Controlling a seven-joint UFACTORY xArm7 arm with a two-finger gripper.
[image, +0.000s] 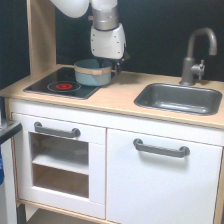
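A blue-grey pot (92, 75) sits upright at the back right of the black cooktop (52, 88), by the edge of the wooden counter. Above and behind it comes down the white robot arm (108, 42). My gripper (117, 67) is low at the pot's right side, small and dark against the dark wall. The pot partly hides it, so whether its fingers touch the pot or how they stand does not show.
A grey sink (180, 97) with a tall tap (193, 55) takes up the right side of the counter. Bare wood (122, 92) lies between cooktop and sink. Below are an oven door (62, 160) and a white cupboard door (160, 185) with grey handles.
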